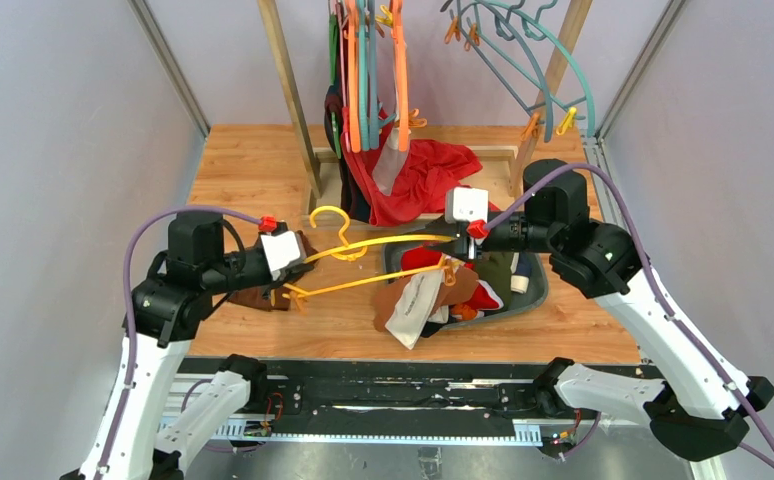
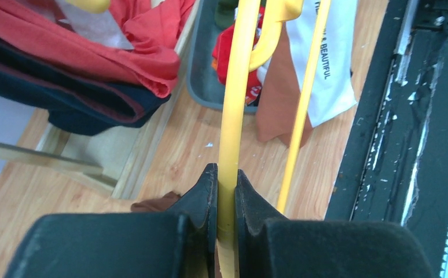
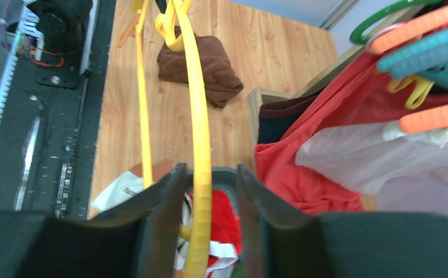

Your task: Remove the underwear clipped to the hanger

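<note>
A yellow hanger [image 1: 363, 243] with orange clips spans the gap between both arms, above the table. My left gripper is shut on one arm of it, a finger on each side. On the other arm of the hanger, my right gripper stands open, with the yellow bar between its parted fingers and room showing around it. A brown cloth [image 3: 205, 69] lies on the table below the left end, apart from the hanger. I see no garment hanging from the hanger's clips.
A grey bin [image 1: 535, 295] of mixed clothes stands under my right gripper. A white cloth [image 1: 416, 308] drapes over its edge. Behind, a wooden rack [image 1: 291, 90] bears several hangers and a red garment [image 1: 428, 175]. Bare wood shows in the table's front middle.
</note>
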